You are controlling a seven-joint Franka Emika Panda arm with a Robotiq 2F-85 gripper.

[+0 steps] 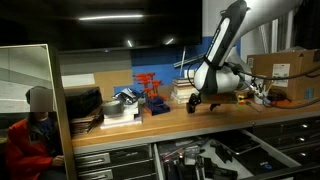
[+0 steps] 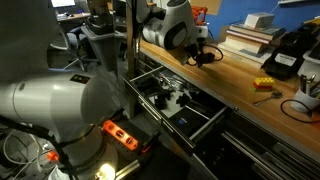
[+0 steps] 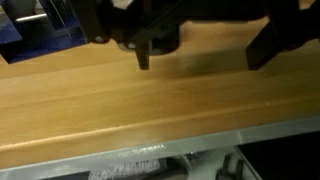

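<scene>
My gripper is open above the wooden worktop [image 3: 190,95], its two dark fingers wide apart in the wrist view. A small dark, rounded object [image 3: 166,42] stands on the worktop close to the left finger, partly covered by the gripper; what it is cannot be made out. No object is visibly held between the fingers. In exterior view 1 the gripper [image 1: 203,102] hangs low over the worktop near that dark object [image 1: 190,107]. Exterior view 2 shows the gripper [image 2: 203,57] at the worktop, beyond the open drawer [image 2: 205,128].
Below the worktop, the open drawer [image 1: 158,163] holds several tools and dark items. Stacked books [image 2: 253,35], a red and yellow block [image 2: 264,84] and a cardboard box [image 1: 278,66] stand on the worktop. A person [image 1: 35,135] sits at the left.
</scene>
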